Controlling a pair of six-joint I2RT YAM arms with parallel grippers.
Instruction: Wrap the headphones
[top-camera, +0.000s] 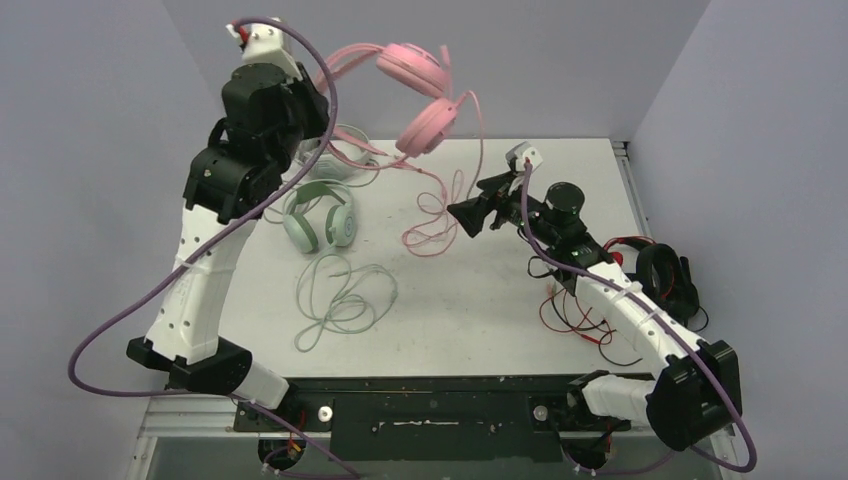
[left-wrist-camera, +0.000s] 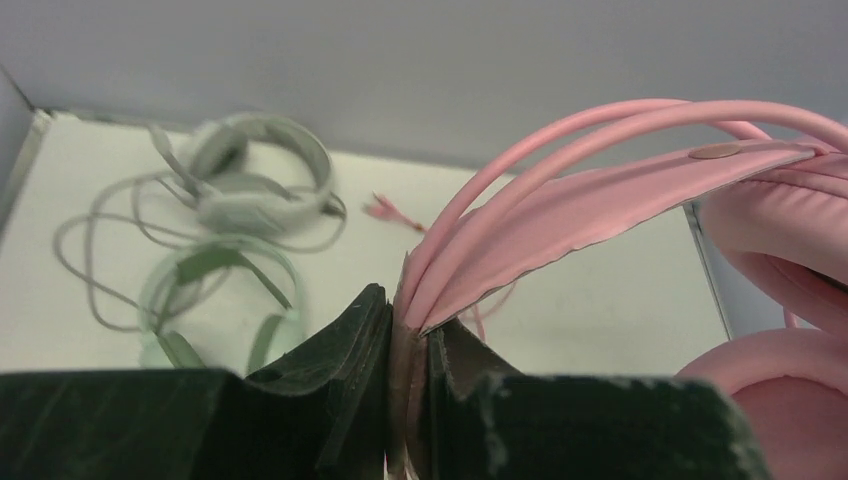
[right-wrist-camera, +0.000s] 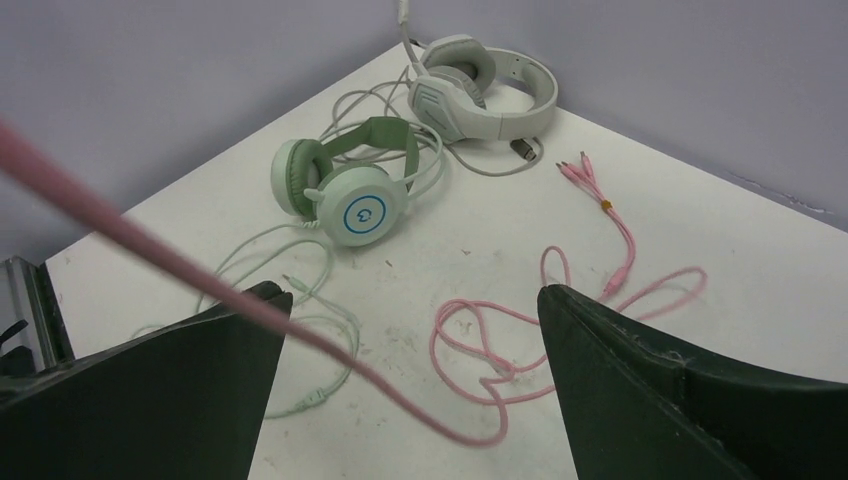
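Observation:
Pink headphones hang above the table's back edge in the top view, with my left gripper shut on their headband. Both ear cups dangle to the right of that gripper. From the cups a pink cable drops to the table, where the rest of it lies in loose loops. My right gripper stands open low over the table, right of those loops. Its two black fingers are wide apart. In the right wrist view the hanging cable crosses in front of the left finger; nothing is gripped.
Green headphones with a coiled green cable lie at the left, and grey headphones sit behind them. At the right, black-and-red headphones rest by a red cable tangle. The middle front of the table is clear.

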